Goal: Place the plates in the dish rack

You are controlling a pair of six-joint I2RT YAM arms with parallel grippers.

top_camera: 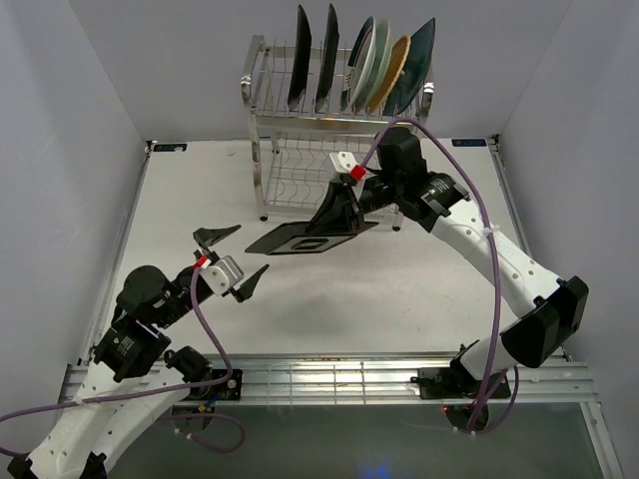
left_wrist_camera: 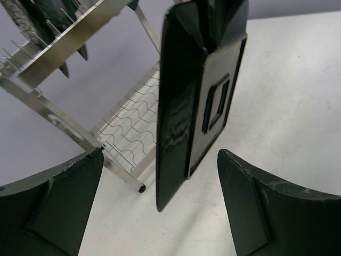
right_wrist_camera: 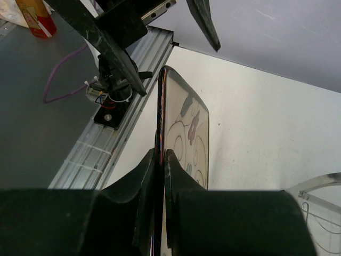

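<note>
A dark square plate (top_camera: 300,239) is held tilted in mid-air by my right gripper (top_camera: 344,205), shut on its edge; in the right wrist view the plate (right_wrist_camera: 184,133) stands between the shut fingers and shows a patterned face. My left gripper (top_camera: 238,261) is open just left of the plate's free edge, nothing between its fingers; in the left wrist view the plate (left_wrist_camera: 176,133) is beyond those fingertips. At the back, the dish rack (top_camera: 260,120) holds several upright plates (top_camera: 300,60) on its upper tier.
The rack's lower wire tier (top_camera: 300,175) shows no plates. The white worktop (top_camera: 190,200) is bare around and below the arms, with walls on both sides and a metal rail (top_camera: 329,369) along the front edge.
</note>
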